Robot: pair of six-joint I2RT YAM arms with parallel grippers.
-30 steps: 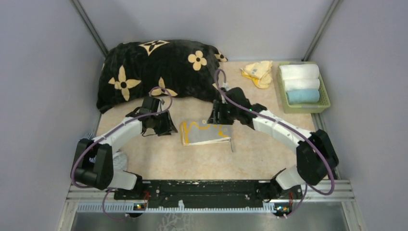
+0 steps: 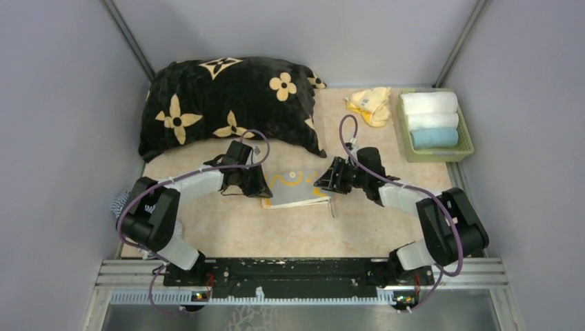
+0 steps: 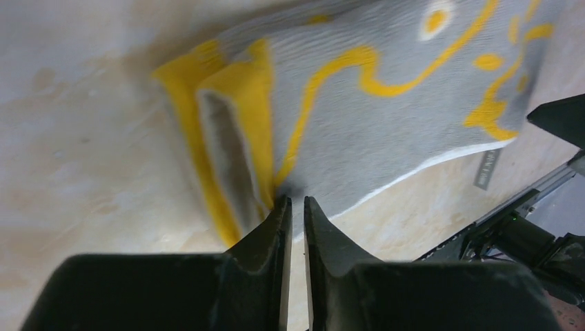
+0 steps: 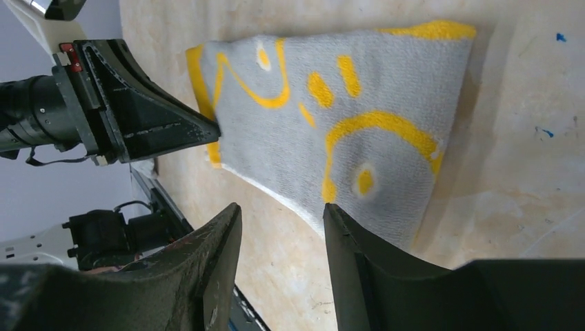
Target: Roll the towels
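Note:
A folded grey towel with yellow patterns (image 2: 293, 189) lies mid-table, seen closely in the left wrist view (image 3: 386, 124) and right wrist view (image 4: 386, 152). My left gripper (image 2: 263, 192) is at the towel's left end, its fingertips (image 3: 317, 231) close together at the folded yellow-edged layers; it looks shut on that edge, though the tips are partly hidden. My right gripper stands open over the towel's right end, nothing seen between its fingers.
A large black floral pillow (image 2: 214, 110) fills the back left. A crumpled yellow-white cloth (image 2: 369, 103) and a green basket (image 2: 465, 148) with rolled towels stand at back right. The front table is clear except for a grey striped cloth at the front left.
My left gripper moved right, onto the towel's left end. My right gripper moved right and toward the front, to the towel's right end.

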